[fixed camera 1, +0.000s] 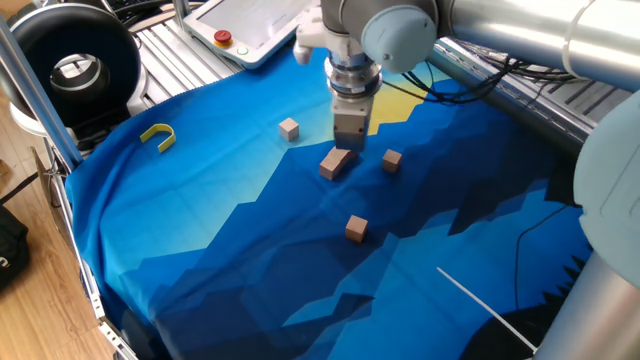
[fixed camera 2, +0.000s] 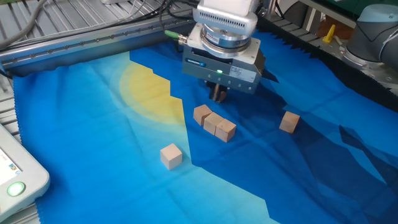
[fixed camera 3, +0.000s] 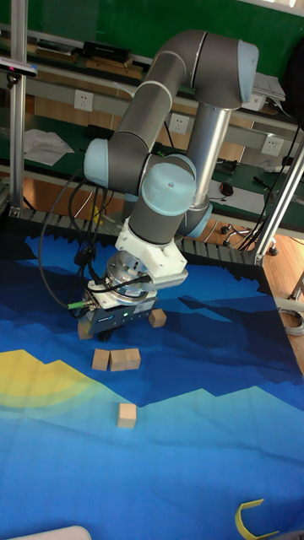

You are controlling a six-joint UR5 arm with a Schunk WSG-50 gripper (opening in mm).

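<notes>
My gripper (fixed camera 2: 217, 94) hangs just beyond a row of three wooden cubes (fixed camera 2: 214, 124), pointing down. Its dark fingers look close together in exterior view 2, but whether they are open or shut does not show clearly. The row lies on the blue cloth, its cubes close together and one end cube slightly turned. A paler cube (fixed camera 2: 171, 156) sits apart, nearer the camera. To the right is another single cube (fixed camera 2: 289, 122). One more cube (fixed camera 1: 392, 160) lies beside the gripper in exterior view 1; in exterior view 3 this cube (fixed camera 3: 85, 330) is partly covered by the gripper body.
A yellow curved piece (fixed camera 1: 158, 136) lies at the cloth's left side in exterior view 1. The teach pendant (fixed camera 1: 245, 30) with its red button rests beyond the cloth edge. Much of the cloth (fixed camera 1: 240, 270) around the cubes is clear.
</notes>
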